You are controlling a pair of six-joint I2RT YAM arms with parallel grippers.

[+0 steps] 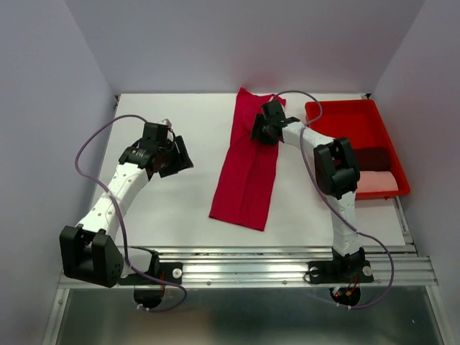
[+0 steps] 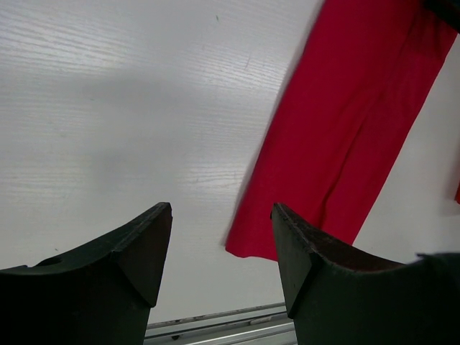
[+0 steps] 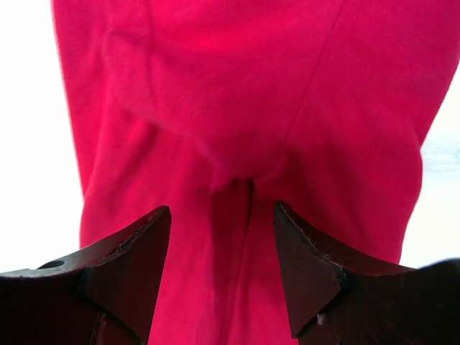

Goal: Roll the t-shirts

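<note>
A red t-shirt [image 1: 241, 180], folded into a long strip, lies down the middle of the white table, its far end spread wider and bent. My right gripper [image 1: 263, 138] is over the shirt's upper half; in the right wrist view its fingers [image 3: 136, 266] stand apart above a crease, with red cloth [image 3: 237, 108] filling the view and nothing pinched between them. Left of the shirt, over bare table, my left gripper [image 1: 177, 159] is open and empty. The left wrist view shows the strip's near end [image 2: 259, 230] beyond its fingertips.
At the right stands a red bin [image 1: 345, 118] holding a dark rolled cloth [image 1: 374, 158] and a pink rolled cloth [image 1: 377, 181]. Bare table lies left of the shirt, with a metal rail [image 1: 237, 251] along the front edge.
</note>
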